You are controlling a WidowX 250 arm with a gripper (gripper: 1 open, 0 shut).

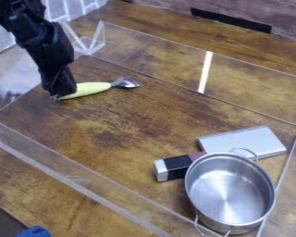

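My black gripper (59, 93) is at the left of the tray, low over the handle end of a spoon (89, 89) with a pale yellow-green handle and a metal bowl pointing right. The gripper looks shut; whether anything is between its fingertips is hard to tell at this size.
A steel pot (229, 190) sits at the lower right, beside a cleaver with a silver blade (243, 140) and dark handle (176, 168). Clear walls ring the wooden surface (126, 139), whose middle is free. A blue object (33, 231) lies at the lower-left corner.
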